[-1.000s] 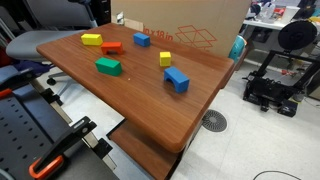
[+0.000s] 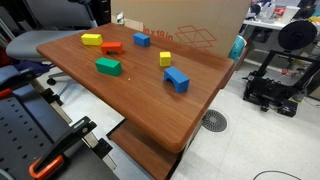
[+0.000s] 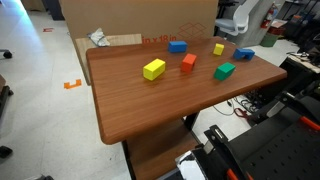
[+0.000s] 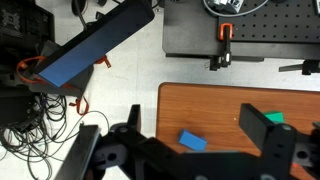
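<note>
Several toy blocks lie apart on a brown wooden table (image 2: 140,95). In exterior view 1 they are a yellow block (image 2: 92,39) at the far left, a red block (image 2: 113,47), a green block (image 2: 108,66), a blue block (image 2: 142,40) toward the back, a small yellow block (image 2: 165,59) and a blue block (image 2: 176,79) on the right. From my wrist, the spread fingers of my gripper frame a blue block (image 4: 193,140) on the table below; a green block (image 4: 275,117) shows by the right finger. Nothing is seen held. I cannot make out the gripper in either exterior view.
A tan upright panel (image 2: 185,22) borders the table's back. Dark benchtop with orange-handled clamps (image 2: 45,165) stands in front. Loose cables (image 4: 38,120) lie on the floor to one side. The table's near right end (image 2: 165,120) is bare.
</note>
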